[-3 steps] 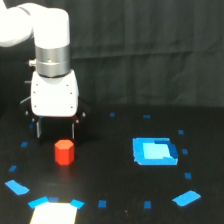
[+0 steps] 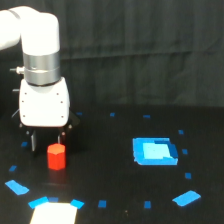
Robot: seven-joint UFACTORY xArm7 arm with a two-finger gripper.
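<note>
On the black table at the left stands a small red block (image 2: 56,158). Above and slightly behind it, the white arm's gripper (image 2: 48,142) points downward with its thin dark fingers spread apart. The right finger comes down close to the block's top right; whether it touches cannot be told from this view. The left finger stands clear of the block, to its left. Nothing shows clasped between the fingers.
A blue-edged square with a pale centre (image 2: 156,151) lies to the right. Blue tape pieces (image 2: 186,198) and small blue marks dot the table. A pale square (image 2: 54,213) sits at the front edge. The middle is clear.
The gripper has come lower and a little to the left. The red block has shifted slightly left and nearer the camera. The fingers remain apart.
</note>
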